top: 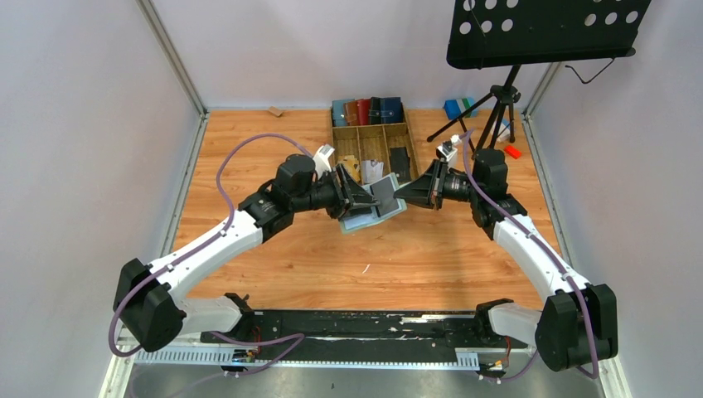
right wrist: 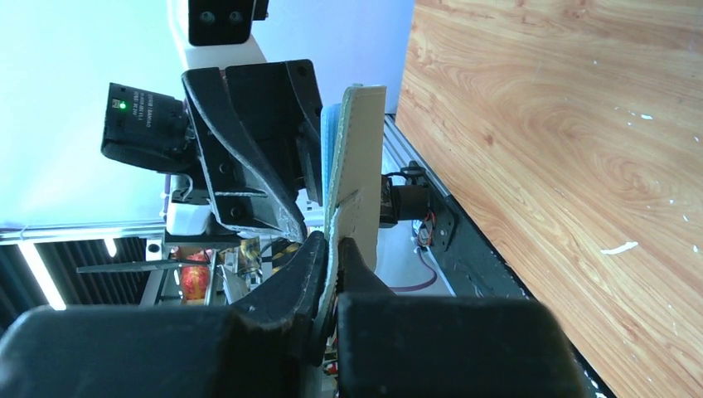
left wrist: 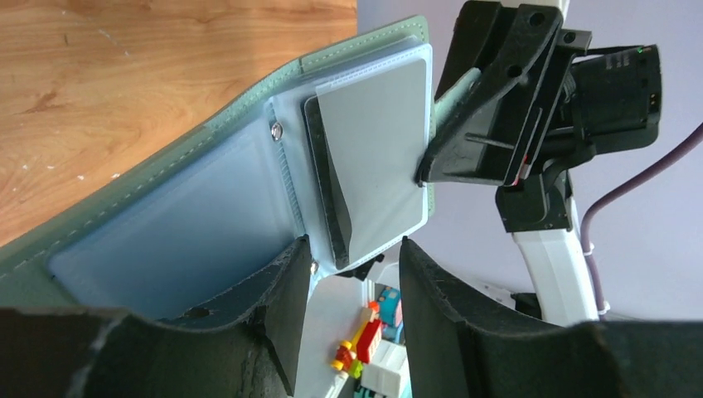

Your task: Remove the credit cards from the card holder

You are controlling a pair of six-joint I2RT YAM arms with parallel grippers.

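Observation:
The pale blue-green card holder point(top: 358, 219) is spread open between the grippers. My right gripper point(top: 401, 196) is shut on its right edge; in the right wrist view the holder point(right wrist: 358, 149) stands edge-on between the fingertips. My left gripper point(top: 363, 199) is over the holder's middle; in the left wrist view its fingers are apart point(left wrist: 353, 247), with the holder just beyond them. A grey card stack point(left wrist: 373, 149) with a dark edge sits in the clear sleeve on the right half. The left half point(left wrist: 182, 215) shows a bare pale blue surface.
A wooden divided box point(top: 337, 145) behind holds coloured holders, papers and a black item. A black stand point(top: 506, 95) stands back right, near a red object point(top: 512, 152). The table front point(top: 381, 274) is mostly clear.

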